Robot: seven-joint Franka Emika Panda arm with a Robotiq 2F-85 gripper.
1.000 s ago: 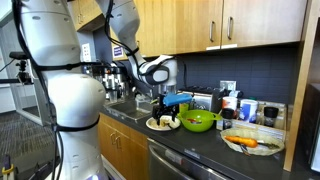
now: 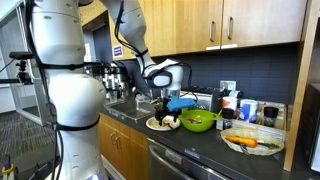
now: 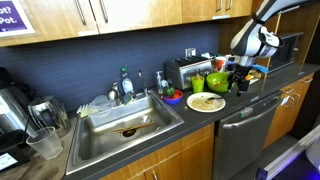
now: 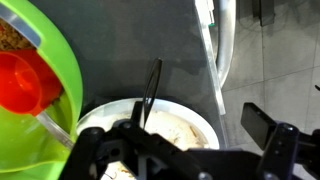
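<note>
My gripper is open, its dark fingers wide apart with nothing between them in the wrist view. It hangs over the counter's front edge, beside a white plate [image 4: 208,130] with pale food on it. A thin dark handle [image 4: 152,82] sticks up from the plate close to the left finger. Left of it is a green bowl [image 4: 66,72] with a red cup-like scoop [image 4: 25,80] and brown contents inside. In the second exterior view, the gripper [image 3: 238,86] is right of the plate [image 3: 200,110], near the bowl [image 3: 221,77].
A tray with a carrot on it lies on the counter at right, with cups and jars behind it. A toaster [image 3: 187,72] stands against the back wall, and a sink [image 3: 125,122] is to the left. Below the counter is a dishwasher [image 3: 245,140].
The gripper end of the arm appears slightly lower than before. The plate, bowl and tray look unmoved.
</note>
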